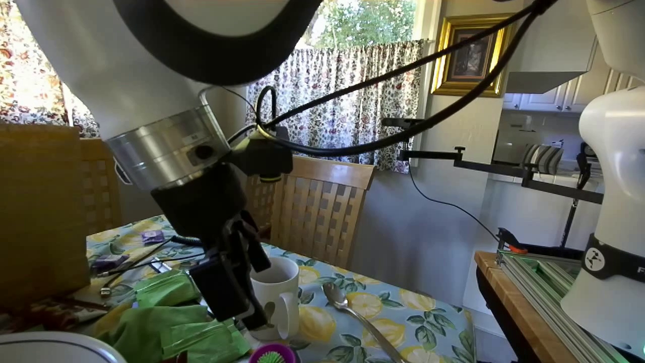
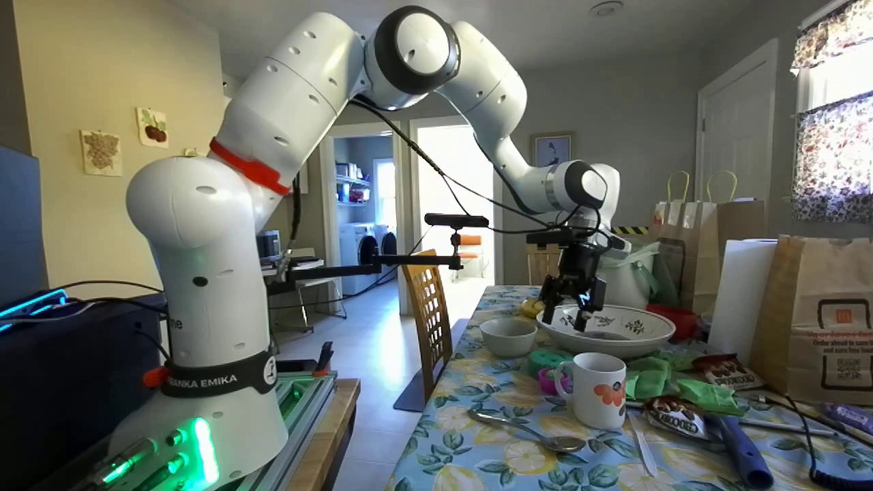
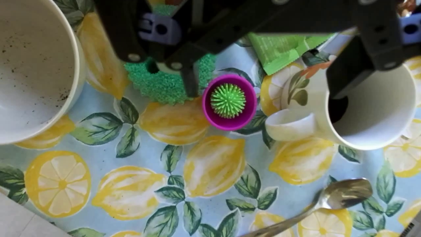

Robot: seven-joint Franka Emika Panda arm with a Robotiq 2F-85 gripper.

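Observation:
My gripper is open above the table, its fingers spread wide with nothing held between them. In the wrist view, one fingertip [image 3: 191,83] hangs over the edge of a green scrubber [image 3: 144,81], and the other finger overlaps the white floral mug [image 3: 375,114]. Between the fingers and slightly lower in that picture is a small magenta cup [image 3: 207,112] with a green bristly top [image 3: 228,100]. From exterior view 1, the gripper [image 1: 261,291] covers the left part of the mug [image 1: 278,275]; whether they touch cannot be told.
A metal spoon [image 3: 345,193] lies on the lemon-print tablecloth. A white bowl [image 2: 509,337] and a large patterned bowl [image 2: 646,344] stand nearby, while green wrappers [image 1: 181,323] lie beside the mug. Paper bags [image 2: 826,311] rise at the table's side. The cloth around the spoon is largely clear.

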